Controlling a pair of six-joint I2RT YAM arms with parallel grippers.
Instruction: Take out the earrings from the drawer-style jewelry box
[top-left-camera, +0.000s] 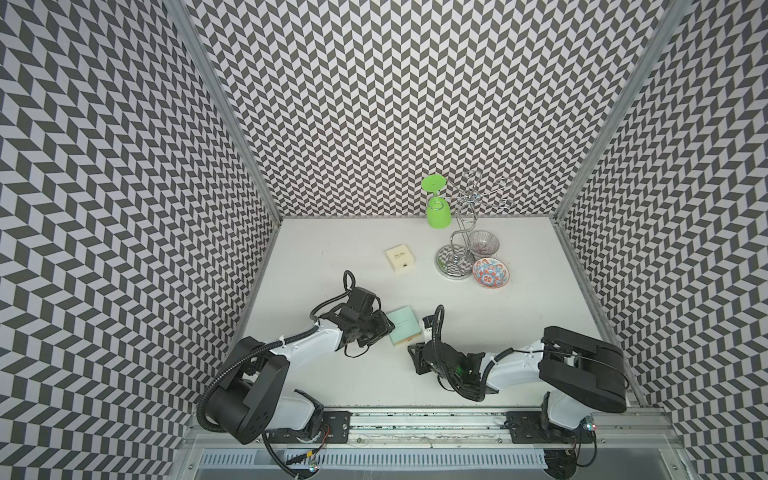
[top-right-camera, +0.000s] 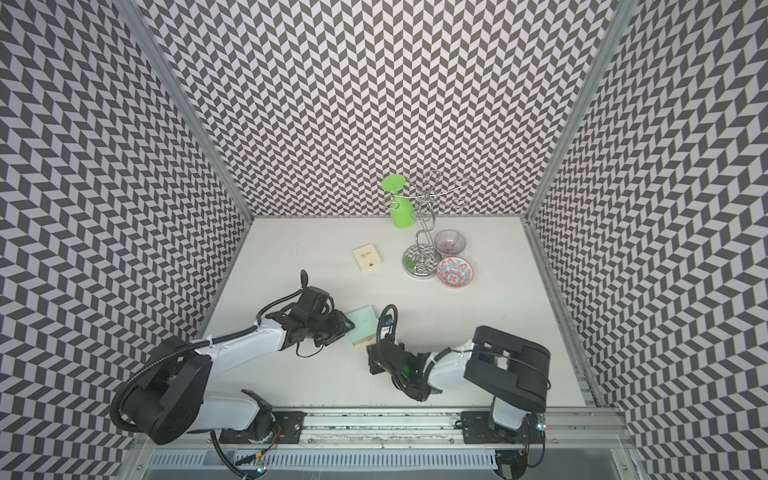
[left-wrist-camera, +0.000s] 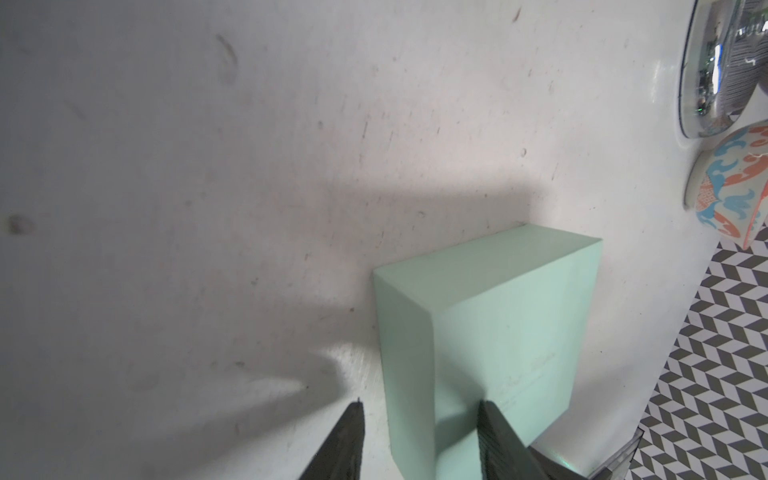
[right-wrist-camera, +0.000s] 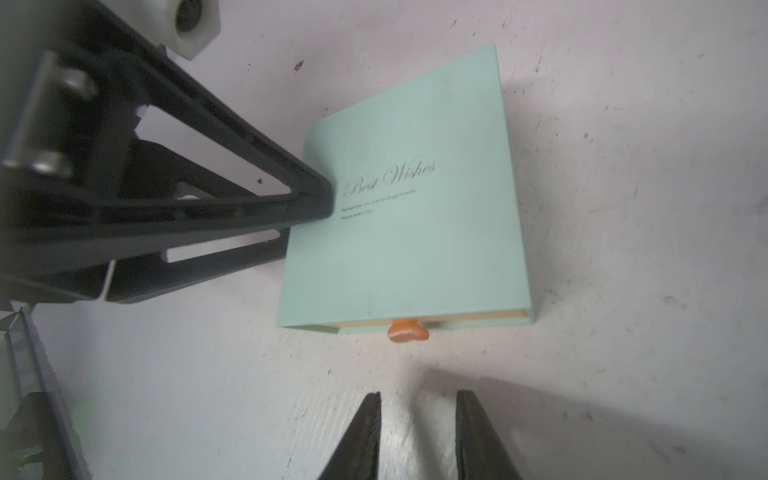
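A mint-green jewelry box (top-left-camera: 405, 324) with a drawer lies flat in the front middle of the table. Its drawer appears closed, with an orange pull tab (right-wrist-camera: 409, 330) on the front edge in the right wrist view. At the box's left side is my left gripper, part open, one finger overlapping the box in its view; whether it touches cannot be told. My right gripper is in front of the drawer face, part open, with only bare table seen between its fingers. No earrings are in view.
Farther back stands a cream box (top-left-camera: 400, 257). A metal rack on a round base (top-left-camera: 455, 262), a patterned bowl (top-left-camera: 490, 273), a glass bowl (top-left-camera: 483, 242) and a green wine glass hanging upside down on the rack are at the back right. Front-left table is clear.
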